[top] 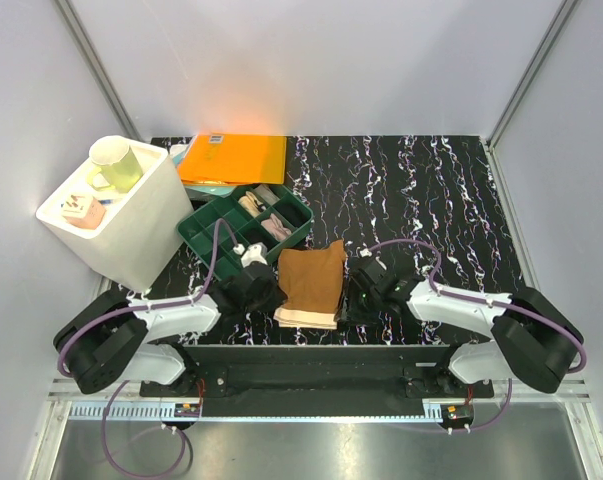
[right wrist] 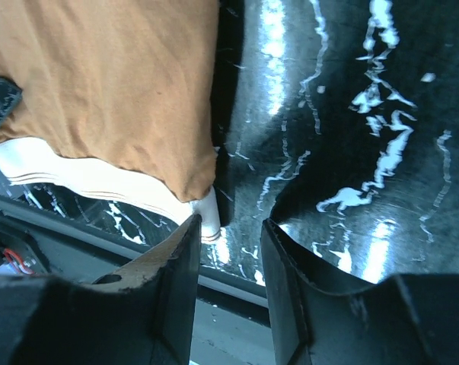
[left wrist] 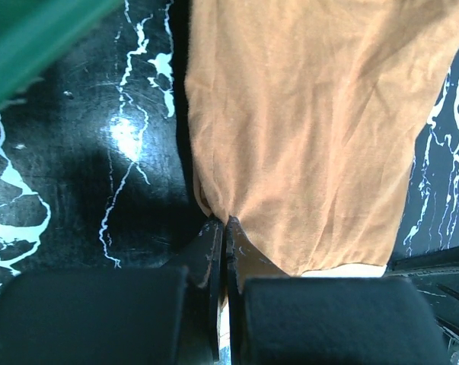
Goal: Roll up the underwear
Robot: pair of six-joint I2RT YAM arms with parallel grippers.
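The brown underwear (top: 311, 275) lies folded flat on the black table, its cream waistband (top: 306, 318) toward the front edge. In the left wrist view my left gripper is shut on the cloth's left edge near the waistband, where creases run to the fingertips. My right gripper is part open at the front right corner. The end of the waistband (right wrist: 206, 215) sits right by its left fingertip, and bare table shows in the gap. Whether that fingertip touches the band, I cannot tell.
A green divided box (top: 206, 222) with rolled cloths stands just behind my left gripper. Beyond it are an orange folder (top: 236, 160) and a white bin (top: 131, 225). The table (top: 421, 190) is clear at the back right.
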